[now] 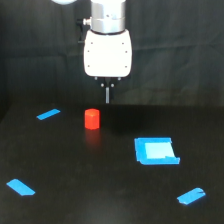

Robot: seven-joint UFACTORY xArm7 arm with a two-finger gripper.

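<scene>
A red block (92,119) stands on the dark table toward the back, left of centre. My gripper (108,100) hangs from the white hand above the table, a little right of the block in the image and apart from it. Its thin grey fingers look like a single narrow strip from here. No object appears at the fingertips. To the right lies a blue-edged square (144,158) with a pale middle.
Blue tape strips mark the table: one at back left (48,114), one at front left (20,187), one at front right (191,196). The table's centre and front are clear. A dark curtain hangs behind.
</scene>
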